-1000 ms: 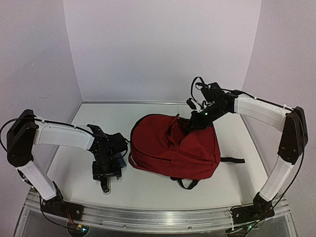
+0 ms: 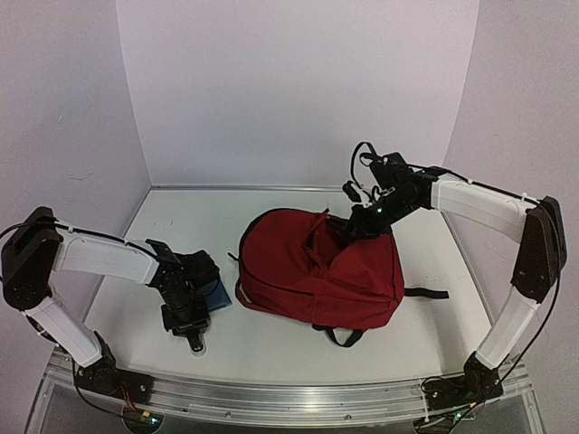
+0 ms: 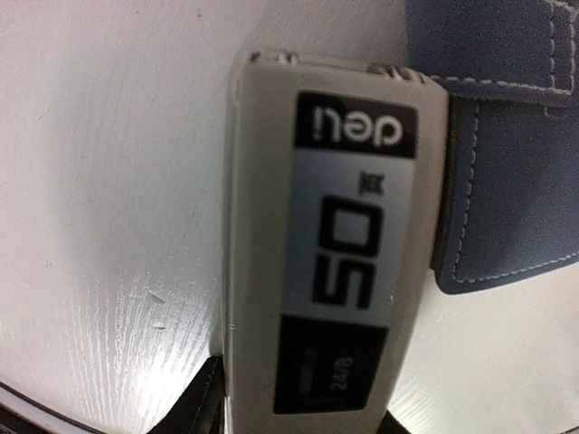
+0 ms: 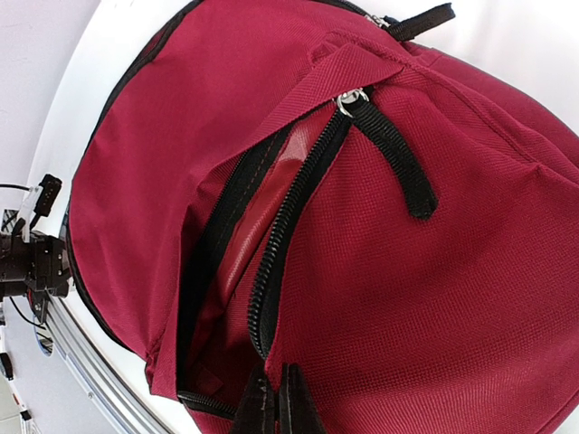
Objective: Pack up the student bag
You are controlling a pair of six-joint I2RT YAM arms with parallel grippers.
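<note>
A grey deli stapler [image 3: 258, 235] lies on the table in the left wrist view, at the lower left in the top view. Low in the left wrist view, the fingers [image 3: 206, 402] of my left gripper stand on either side of its near end; whether they press on it I cannot tell. A red bag [image 2: 276, 258] lies in the middle of the table, its zipped mouth partly open. At that mouth my right gripper is shut on the zipper edge [image 4: 271, 289]. The bag's inside is mostly hidden.
A blue stitched case [image 3: 516, 190] lies beside the stapler, partly under the left arm in the top view. Black straps [image 2: 425, 293] stick out of the bag. The blue case lies between the stapler and the bag.
My left gripper has shifted slightly left over the stapler, uncovering more of the blue case. The stapler, the bag and the right arm look unmoved.
</note>
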